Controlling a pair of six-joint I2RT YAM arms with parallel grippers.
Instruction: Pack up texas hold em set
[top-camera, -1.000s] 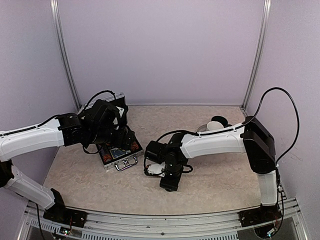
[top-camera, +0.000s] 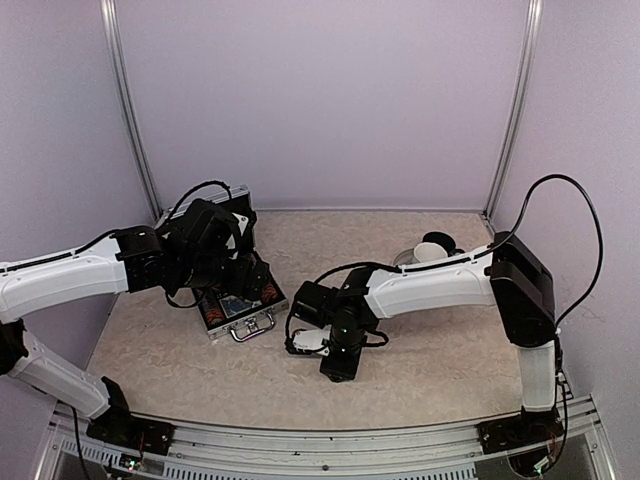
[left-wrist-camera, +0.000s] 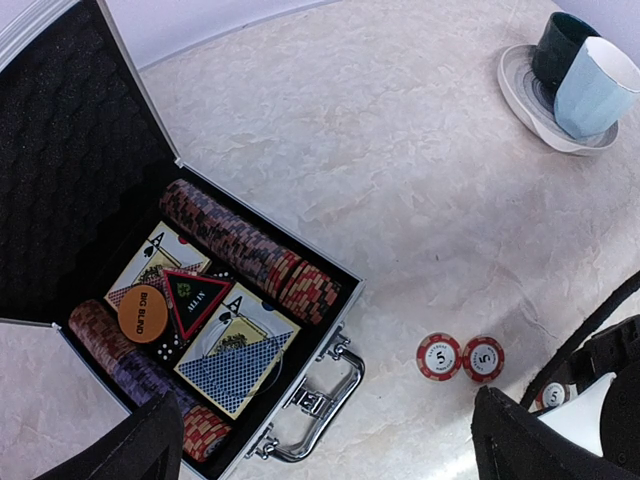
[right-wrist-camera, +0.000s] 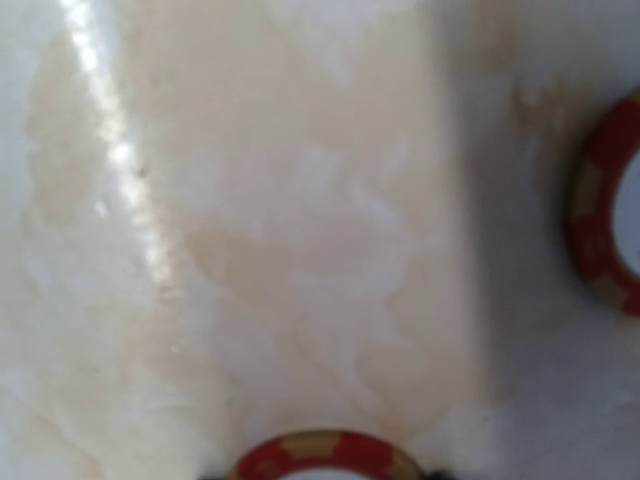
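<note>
The open poker case (left-wrist-camera: 352, 290) stands at the left, its lid raised. Inside lie rows of chips (left-wrist-camera: 235, 240), two card decks (left-wrist-camera: 240, 350), an orange "Big Blind" disc (left-wrist-camera: 142, 313) and a black triangular "All In" piece (left-wrist-camera: 195, 300). Over the case hangs my left gripper, open and empty. Two red chips (left-wrist-camera: 438, 357) lie flat on the table in front of the case, and another chip (left-wrist-camera: 552, 395) shows beside the right arm. Low at the table, my right gripper is shut on a red chip (right-wrist-camera: 325, 455), mostly cut off by the frame. A loose chip (right-wrist-camera: 595, 220) lies to its right.
At the back right a grey plate (left-wrist-camera: 525, 110) carries a dark cup (left-wrist-camera: 560, 50) and a pale blue cup (left-wrist-camera: 598, 90). The right arm (top-camera: 430, 285) reaches across the table's right half. Bare table lies behind the chips, between case and plate.
The right gripper has shifted only very slightly in the top view. The left arm and the case look the same as before.
</note>
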